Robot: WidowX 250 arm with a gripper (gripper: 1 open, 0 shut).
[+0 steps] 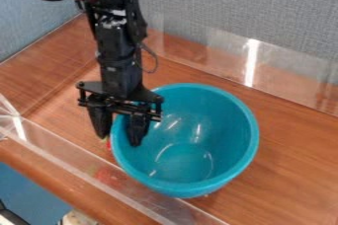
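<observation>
My black gripper (119,120) hangs at the left rim of a teal bowl (192,155), one finger outside the bowl and the other at or just inside the rim; whether it touches the rim cannot be told. A small sliver of red (110,143) shows beside the bowl's left side, below the gripper. Most of that red thing is hidden.
Wooden table (278,185) is clear to the right of the bowl. A clear plastic edge runs along the front left, another along the back before a grey padded wall.
</observation>
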